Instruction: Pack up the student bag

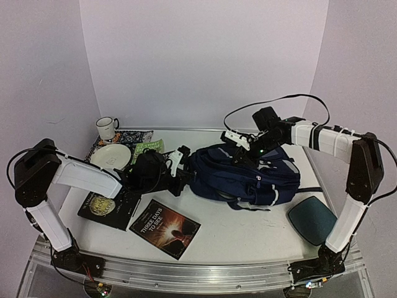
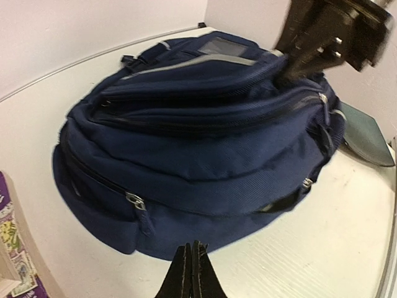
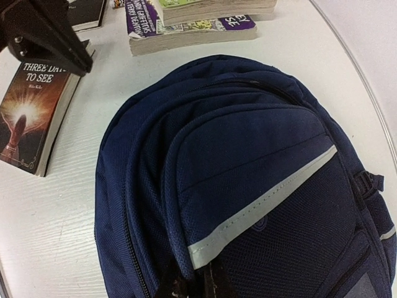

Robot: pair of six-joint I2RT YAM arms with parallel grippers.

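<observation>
A navy backpack point(image 1: 248, 177) lies on its side at the middle right of the table. My right gripper point(image 1: 242, 158) is over its upper side; in the right wrist view its fingers point(image 3: 201, 282) are shut on the fabric edge of the bag's front panel beside the grey stripe. My left gripper point(image 1: 188, 176) stands at the bag's left end. In the left wrist view its fingers point(image 2: 191, 270) are together, with nothing showing between them, just in front of the bag's lower edge. Whether they touch the bag I cannot tell. A zipper pull point(image 2: 134, 200) hangs on that side.
Left of the bag lie the "Three Days to See" book point(image 1: 165, 228), a black book point(image 1: 105, 210) and green-covered books point(image 1: 149, 146). A white plate point(image 1: 111, 156) and mug point(image 1: 107, 128) are behind them. A dark teal item point(image 1: 312, 220) rests at front right. The front middle is clear.
</observation>
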